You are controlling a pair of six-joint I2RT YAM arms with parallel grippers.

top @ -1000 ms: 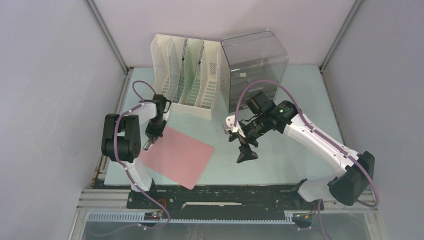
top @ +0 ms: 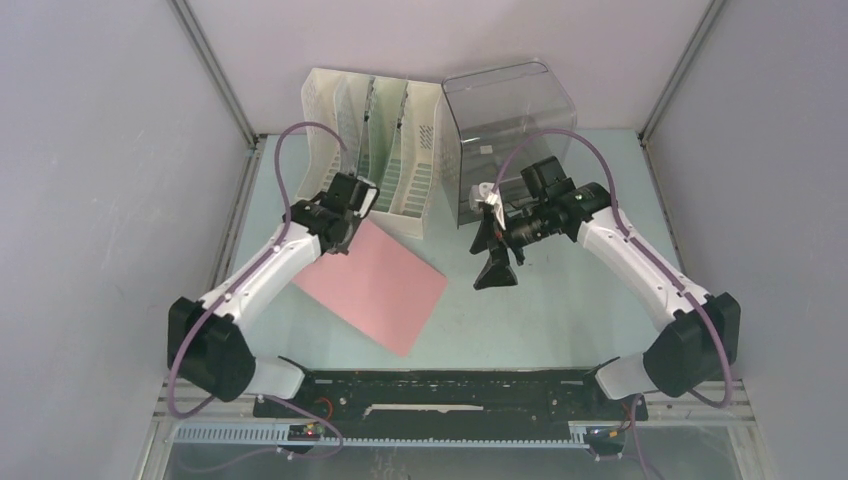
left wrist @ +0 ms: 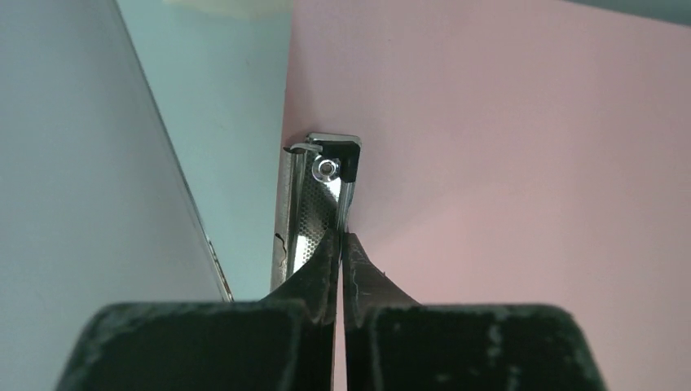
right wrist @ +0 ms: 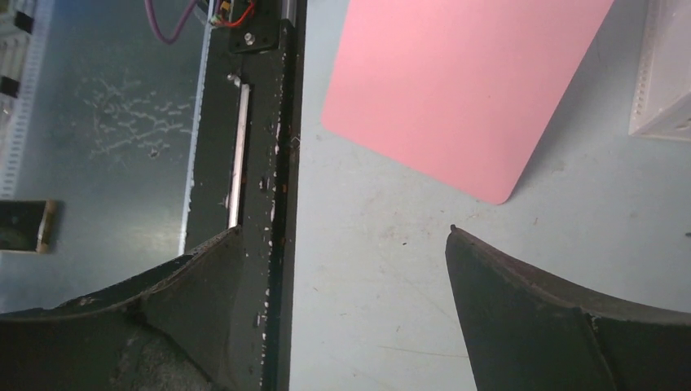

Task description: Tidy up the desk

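A flat pink clip folder (top: 385, 290) spans the middle-left of the desk, slanted, just in front of the white file rack (top: 402, 222). In the left wrist view, its metal clip (left wrist: 314, 195) runs along one edge of the folder (left wrist: 489, 163). My left gripper is shut on the folder at that clip; in the top view the arm hides the clip. My right gripper (top: 477, 268) stands open over bare desk, right of the folder, with nothing between its fingers.
The rack has several upright slots split by pale dividers (top: 383, 140). A clear-topped grey box (top: 510, 110) leans beside it, behind my right gripper. The desk's front right (top: 540, 330) is free, and a black rail (top: 450, 385) borders the front.
My left gripper has moved back and right toward the rack, and the folder has shifted the same way with it. My right gripper has moved slightly toward the back.
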